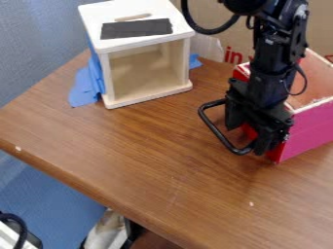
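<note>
The black robot gripper (242,134) hangs low on the right, against the front-left of a pink box (311,130) with a red inside wall. Whether its fingers are open or shut is hard to see, and the arm hides part of the box. A white wooden cabinet (163,73) with an open front and a dark panel on top stands at the back left with blue tape at its sides.
The wooden table (143,165) is clear in its middle and front. Its left edge drops to a blue floor (33,195). Cardboard (208,19) stands behind, and some white and black items lie below the table edge.
</note>
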